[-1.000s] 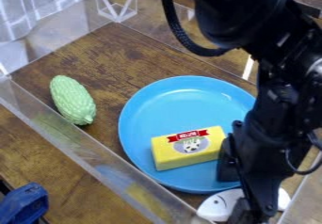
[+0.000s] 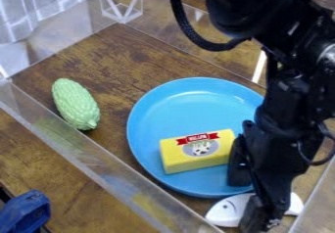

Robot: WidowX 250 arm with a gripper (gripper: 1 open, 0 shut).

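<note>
My black gripper (image 2: 262,198) hangs at the lower right, low over a white object (image 2: 228,213) partly hidden behind it; whether it touches that object is unclear. The fingers are mostly dark and hard to separate. A blue plate (image 2: 170,111) holds a yellow butter box (image 2: 194,151) with a red label and cow picture, just left of the gripper. A green corn or cabbage-like vegetable (image 2: 74,103) lies on the wooden surface at left.
A clear plastic barrier (image 2: 105,168) runs along the lower left. A blue object (image 2: 23,215) sits at the bottom left corner. The wooden surface (image 2: 98,61) is clear above the vegetable.
The arm and gripper have shifted slightly; the plate and butter box appear a little to the right of where they were.
</note>
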